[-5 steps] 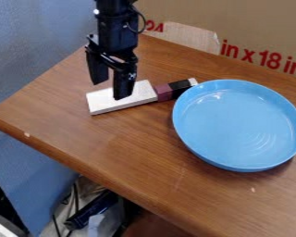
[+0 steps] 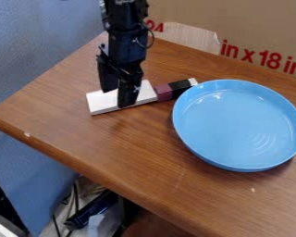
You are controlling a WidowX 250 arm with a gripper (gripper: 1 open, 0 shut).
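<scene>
My black gripper (image 2: 121, 81) hangs from the top of the view, its fingertips down at a white flat block (image 2: 106, 103) on the wooden table. Whether it is open or shut on anything is hard to make out. Behind it, a dark red and black piece with a pale end (image 2: 166, 93) lies in line with the white block, angled toward the back right. A light blue plate (image 2: 237, 126) sits to the right of these.
The wooden table (image 2: 138, 171) is clear at the front and left. A cardboard box (image 2: 237, 28) with red print stands behind it. Cables and bags lie below the table's front left edge.
The gripper has shifted slightly over the white block, and its fingers appear in a different pose. The block and plate look unmoved.
</scene>
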